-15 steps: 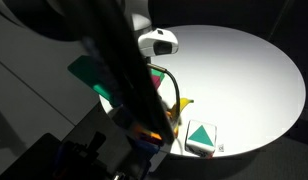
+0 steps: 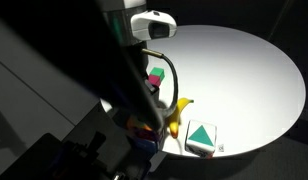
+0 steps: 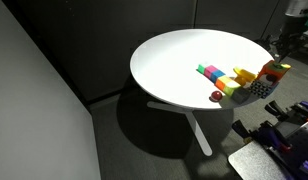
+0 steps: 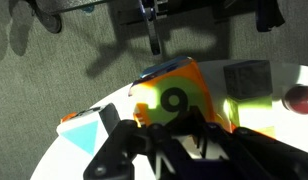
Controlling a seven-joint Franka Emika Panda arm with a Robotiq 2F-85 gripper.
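In the wrist view my gripper is a dark shape over the near part of an orange-and-green cube (image 4: 169, 92) with a black ring on its face. Shadow hides its fingertips, so whether anything is between them does not show. A white cube with a blue triangle (image 4: 86, 132) sits to the left; in exterior view 1 this cube (image 2: 201, 139) shows a green triangle. Beside it there lies a yellow banana (image 2: 175, 117). The orange cube (image 3: 277, 70) is at the table's right edge in exterior view 2, close to the arm.
A row of coloured blocks (image 3: 216, 76) and a red ball (image 3: 217, 96) lie along the near side of the white round table (image 3: 174, 60). Most of the tabletop behind them is bare. Dark arm parts cover the left of exterior view 1.
The dark arm part in the foreground of exterior view 1 has shifted, and the white arm section has moved slightly. More of the banana shows now. The triangle cube has stayed put.
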